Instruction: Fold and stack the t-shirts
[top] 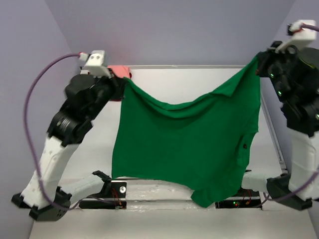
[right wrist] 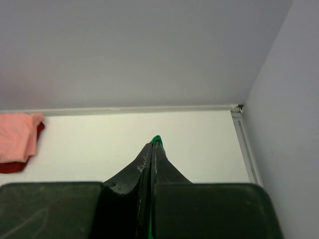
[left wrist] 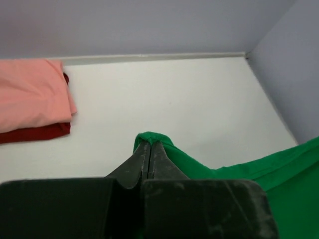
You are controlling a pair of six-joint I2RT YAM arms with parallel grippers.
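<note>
A green t-shirt (top: 179, 144) hangs stretched between my grippers over the table, its top edge sagging and its lower part spread toward the front edge. My left gripper (top: 121, 82) is shut on one top corner; in its wrist view green cloth rises just behind the fingertips. My right gripper (top: 260, 62) is raised at the right, shut on the other corner, with a small green tip showing at its fingertips.
A folded pink t-shirt (left wrist: 31, 92) lies on a dark red one (left wrist: 40, 133) at the back left. The white table (left wrist: 199, 99) is otherwise clear behind the green cloth. Walls (right wrist: 284, 149) border the sides and back.
</note>
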